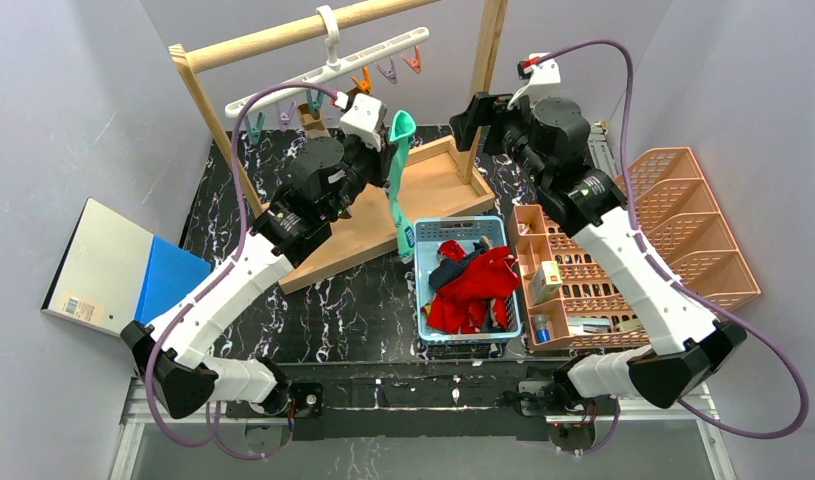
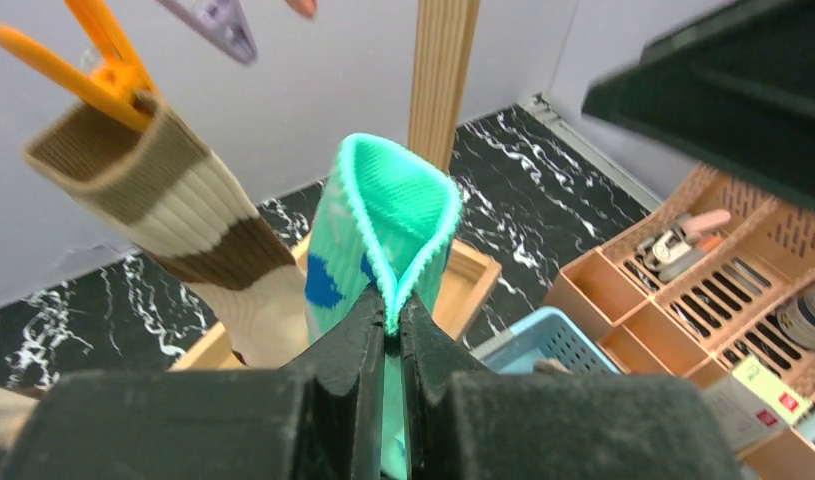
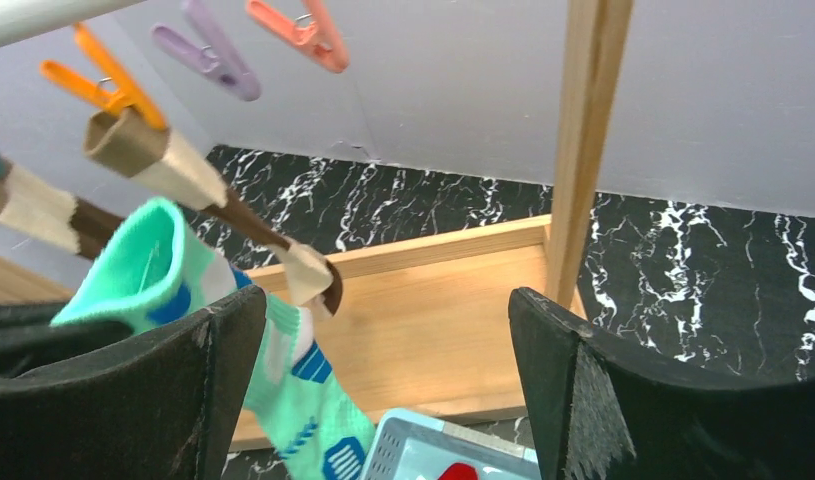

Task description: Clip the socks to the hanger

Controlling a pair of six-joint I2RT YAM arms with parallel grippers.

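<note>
My left gripper is shut on a teal sock (image 2: 383, 220), which hangs down with its cuff rolled open at the top. Two striped brown socks (image 2: 183, 200) hang from clips on the white hanger (image 1: 383, 50); an orange clip (image 3: 123, 90) grips one, with purple (image 3: 213, 60) and pink (image 3: 303, 30) clips to its right. My right gripper stands open to the right of the teal sock; in the right wrist view the sock sits behind and beside its left finger, apart from the space's centre.
A blue basket (image 1: 418, 290) of red and dark socks sits below. An orange organizer (image 1: 683, 200) stands at the right, a wooden tray (image 1: 323, 270) under the hanger's frame (image 1: 213, 110). A binder (image 1: 103, 260) lies at the left.
</note>
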